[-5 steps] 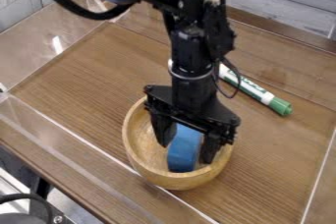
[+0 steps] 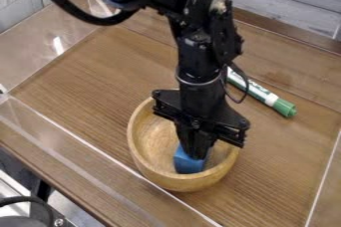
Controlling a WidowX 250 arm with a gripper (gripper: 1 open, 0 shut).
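Observation:
A round wooden bowl (image 2: 147,151) sits on the wooden table (image 2: 94,82). Inside it lies a blue object (image 2: 186,162), partly hidden by my black gripper (image 2: 197,141), which reaches down over the bowl's right half. The gripper's fingertips are at the top of the blue object; whether anything is between them I cannot tell.
A white and green marker-like stick (image 2: 266,99) lies behind the gripper on the right. The table is clear at the left and right front. Black cables hang at the lower left corner beside a clear edge strip.
The gripper has shifted slightly within the bowl, and its fingers now cover more of the blue object's upper part.

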